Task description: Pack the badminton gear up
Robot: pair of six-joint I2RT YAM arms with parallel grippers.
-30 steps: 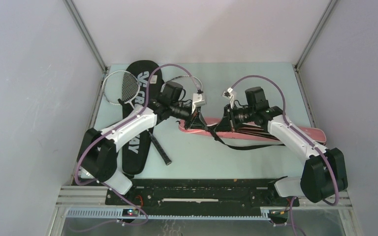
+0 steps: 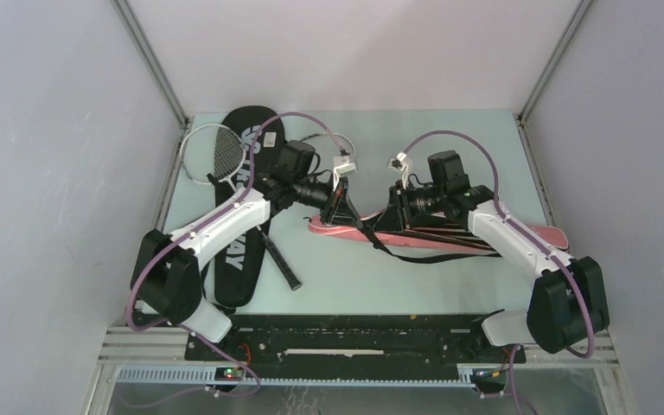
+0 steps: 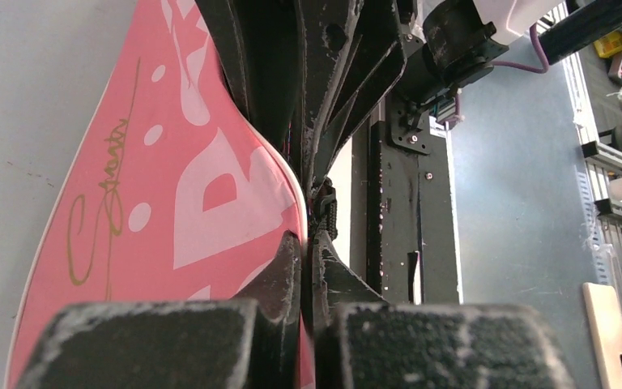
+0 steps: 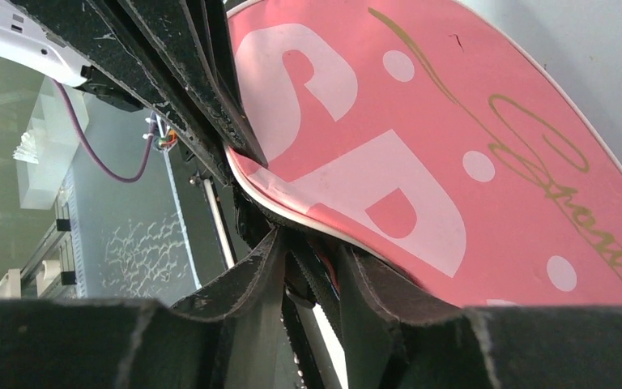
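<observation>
A long pink racket bag (image 2: pixel 346 231) lies across the middle and right of the table, its dark opening and zip facing the front. At its left end my left gripper (image 2: pixel 353 223) is shut on the edge; in the left wrist view, the bag's pink rim (image 3: pixel 293 182) runs down between the closed fingertips. Close beside it, my right gripper (image 2: pixel 384 225) is part open at the same edge. Black zip tape shows between its spread fingers in the right wrist view, beneath the pink panel (image 4: pixel 421 194). Whether they touch the tape, I cannot tell.
A black racket bag (image 2: pixel 240 268) lies on the left, with a white-framed racket (image 2: pixel 188 160) overlapping it. Another racket's head (image 2: pixel 352 145) shows behind my left arm, and a dark handle (image 2: pixel 282 262) lies nearby. A black strap (image 2: pixel 432 259) trails in front of the pink bag.
My left gripper shifted slightly left with the bag's end and now stays there.
</observation>
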